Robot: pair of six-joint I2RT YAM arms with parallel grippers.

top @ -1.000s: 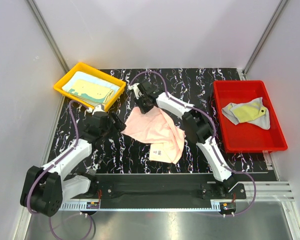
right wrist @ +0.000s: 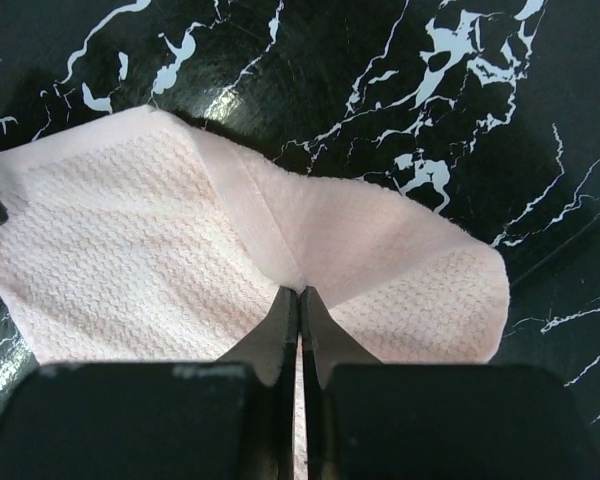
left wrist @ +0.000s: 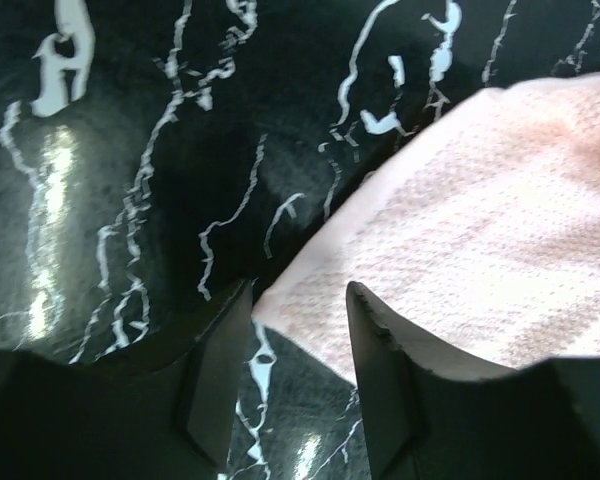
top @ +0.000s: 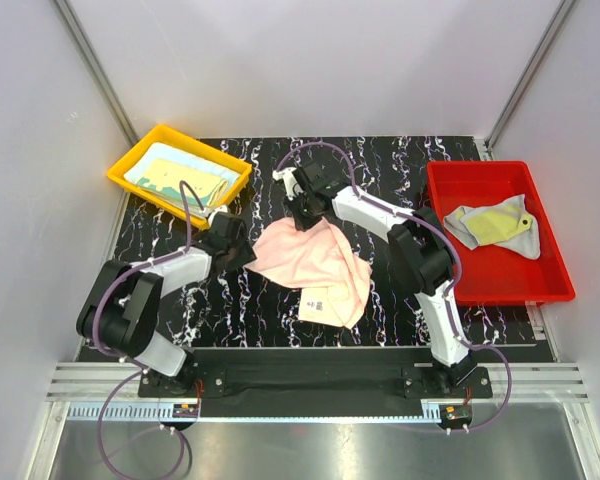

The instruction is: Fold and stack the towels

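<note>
A pink waffle towel [top: 312, 268] lies crumpled mid-table, with a flap folded over in the right wrist view. My left gripper is part open at the towel's left corner [left wrist: 280, 312], one finger either side of the tip; I cannot tell whether it touches. My right gripper is shut at the towel's folded edge near the back; whether cloth is pinched between its tips is hard to see.
A yellow bin [top: 127, 143] at back left holds folded towels [top: 175, 178]. A red bin [top: 535, 285] at right holds grey and yellow cloths [top: 495, 225]. Bare table lies behind and beside the pink towel.
My right gripper has moved slightly right and toward the front. My left arm has shifted right, its gripper coming over the towel's left corner.
</note>
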